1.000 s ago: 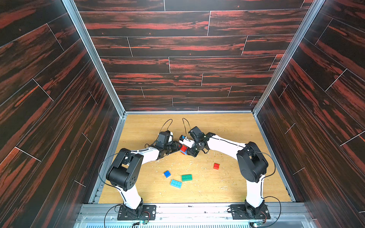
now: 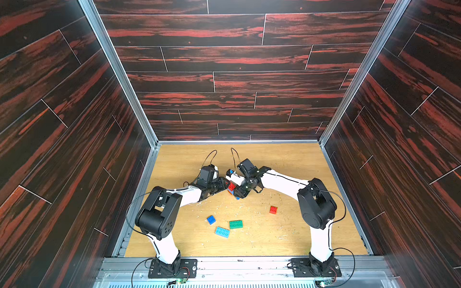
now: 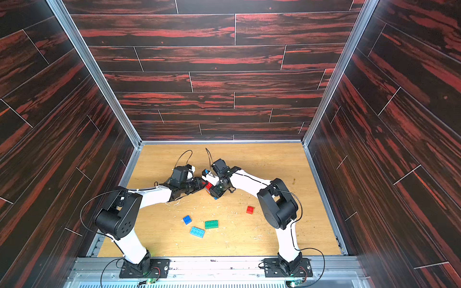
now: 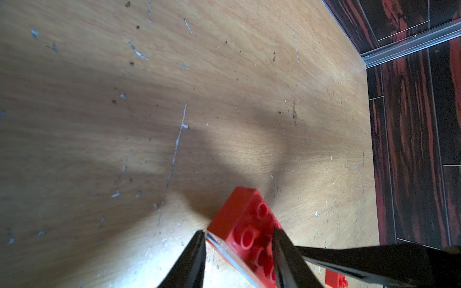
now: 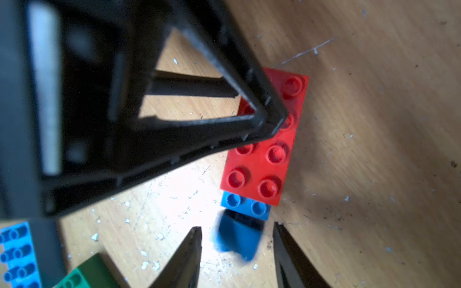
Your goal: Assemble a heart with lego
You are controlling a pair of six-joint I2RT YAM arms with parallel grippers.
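A red eight-stud brick (image 5: 263, 170) over a blue brick (image 5: 245, 204) is held low at the table's middle by my left gripper, shut on that assembly. In the right wrist view its dark frame crosses the red brick. Below the assembly, a blurred blue piece (image 5: 238, 234) lies between the spread fingers of my right gripper, which is open. In the top left view both grippers meet at the middle, partly hiding the bricks.
A small blue brick (image 2: 211, 219), a green brick (image 2: 235, 224) and a light-blue brick (image 2: 222, 231) lie toward the front. A small red brick (image 2: 273, 209) lies to the right. The back and right of the table are otherwise clear.
My right gripper opened its fingers and let the blue piece drop just short of the assembly. In the top left view a bit of blue now shows below the joined bricks, near my right gripper. Both arms are almost unchanged.
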